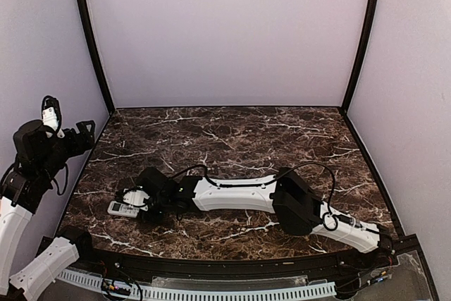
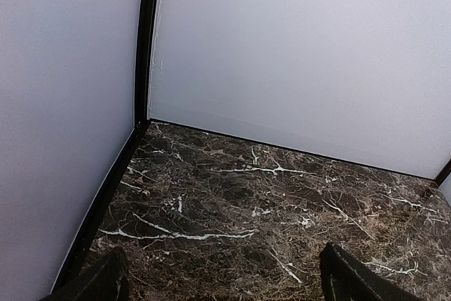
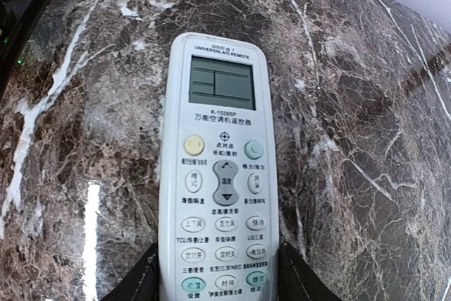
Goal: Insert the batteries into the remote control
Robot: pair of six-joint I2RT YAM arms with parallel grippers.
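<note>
A white air-conditioner remote (image 3: 218, 132) lies face up on the dark marble table at the front left (image 1: 122, 209) in the top view. My right gripper is low over it, its fingers on either side of the remote's button end; whether they grip it is unclear. My left gripper is raised at the left of the top view and stands open with nothing between its fingers. No batteries can be made out.
The marble table (image 1: 232, 132) is clear at the back and middle. Pale walls with dark edge strips bound it at the back and both sides. The right arm stretches across the front half.
</note>
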